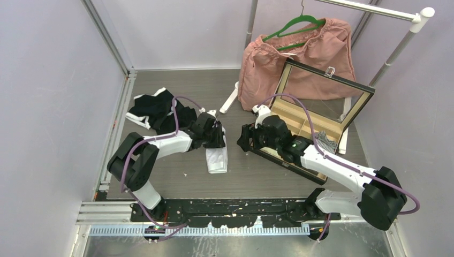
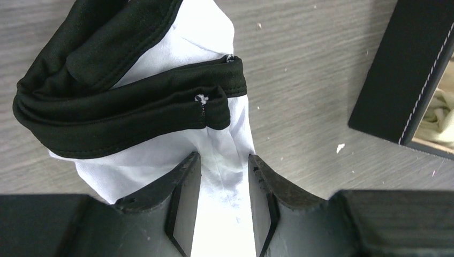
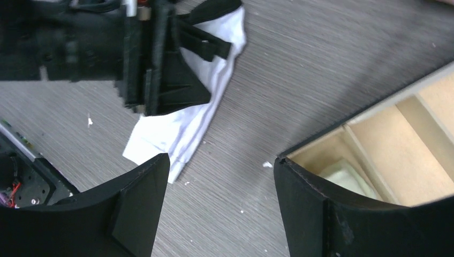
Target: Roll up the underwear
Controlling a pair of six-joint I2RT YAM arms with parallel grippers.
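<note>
A folded white underwear [image 1: 216, 160] with black waistband lies lengthwise on the table, left of the open box. My left gripper is over its waistband end, fingertips part open on the white cloth just below the black band [image 2: 123, 128]; whether cloth is held between them is unclear. In the right wrist view the left gripper hides part of the garment. My right gripper stands open above the table by the box's left edge, with nothing between its fingers.
The compartment box [image 1: 284, 165] with raised lid sits at right. A pile of black garments [image 1: 160, 112] lies at back left, a pink bag [image 1: 294, 64] on a hanger at back right. The table is clear in front of the white underwear.
</note>
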